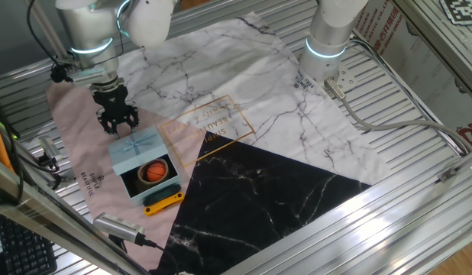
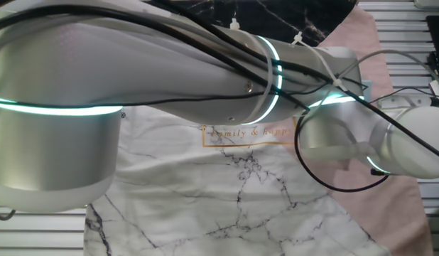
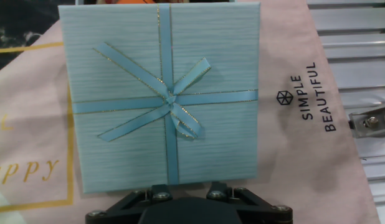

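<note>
A light blue gift box (image 1: 153,180) stands on the pink part of the cloth. Its lid (image 1: 137,150), tied with a blue ribbon bow (image 3: 169,99), covers only the half on the gripper's side. In the uncovered half are a small orange basketball (image 1: 156,170) and a tan ring (image 1: 143,182) around it. My gripper (image 1: 122,129) is just behind the lid's far edge, its fingers spread and nothing visible between them. From the wrist, the lid (image 3: 124,74) fills the middle of the view, with the gripper at its lower edge. Whether they touch cannot be told.
A yellow and black tool (image 1: 163,203) lies against the box's front side. The marble-print cloth (image 1: 297,122) is clear to the right. My arm's base (image 1: 325,57) stands at the back right, and a silver camera device (image 1: 119,228) is near the front left.
</note>
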